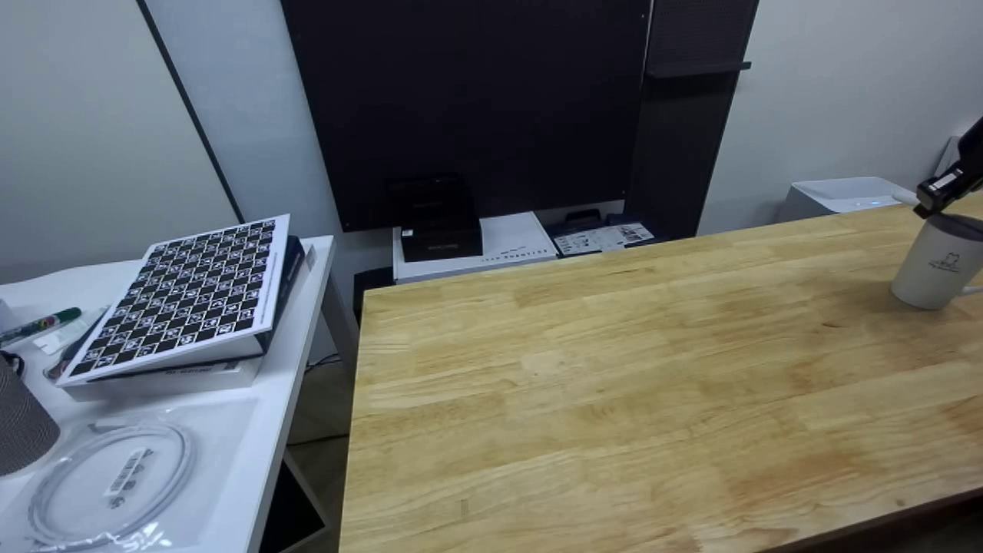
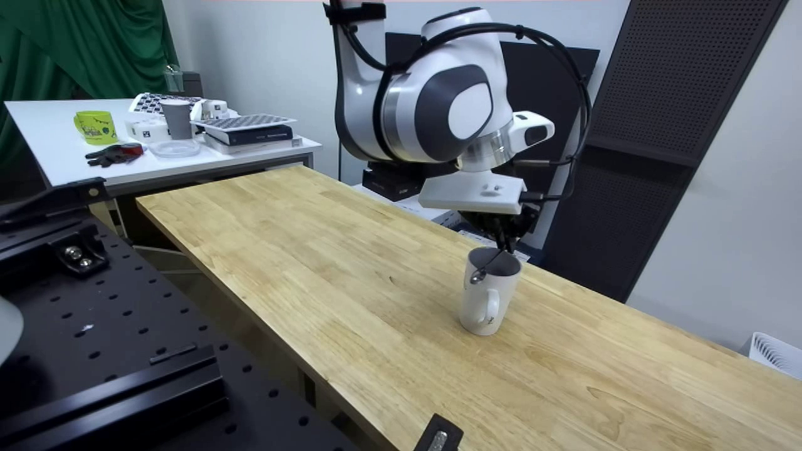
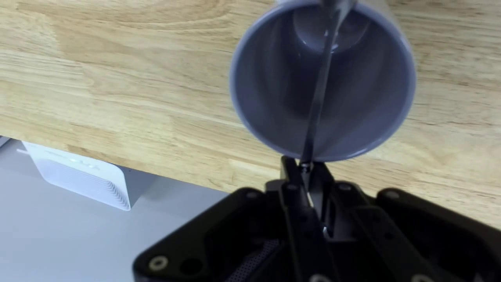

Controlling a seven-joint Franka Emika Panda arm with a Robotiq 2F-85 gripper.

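Note:
A white mug [image 1: 935, 263] with a grey inside stands at the table's right end in exterior view 1. Just above its rim, my gripper is shut on a thin metal spoon [image 3: 320, 89]. In the wrist view the spoon's shaft spans the mug's mouth and its head end reaches the opposite rim. From exterior view 2, the spoon's head [image 2: 477, 277] shows at the near rim of the mug [image 2: 481, 312], close to the handle side. Whether spoon and rim touch, I cannot tell. The spoon's pale handle end [image 1: 905, 198] sticks out behind my fingers.
The wooden table [image 1: 599, 396] is otherwise bare, with wide free room away from the mug. Its back edge runs close behind the mug. A white side table [image 2: 60, 143] holding books, cups and small items stands apart.

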